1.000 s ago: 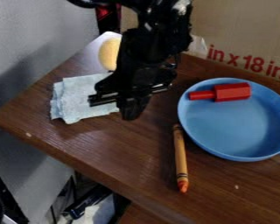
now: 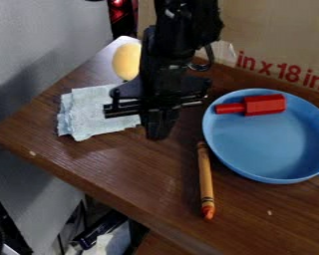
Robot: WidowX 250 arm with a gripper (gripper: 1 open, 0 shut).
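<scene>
The black gripper (image 2: pixel 159 120) hangs low over the wooden table (image 2: pixel 123 174), beside a folded pale cloth (image 2: pixel 85 112) and left of the blue pan (image 2: pixel 266 149). I cannot see whether its fingers are open or shut. An orange crayon (image 2: pixel 206 184) lies left of the pan, below the gripper and to its right. A red object with a handle (image 2: pixel 259 105) rests in the pan. A yellow oval object (image 2: pixel 125 58) is at the back, partly behind the arm.
A cardboard box (image 2: pixel 269 45) stands along the back. The table's left edge borders a grey surface (image 2: pixel 36 70). The front left of the tabletop is clear.
The gripper has moved slightly to the right. The objects on the table have not visibly moved.
</scene>
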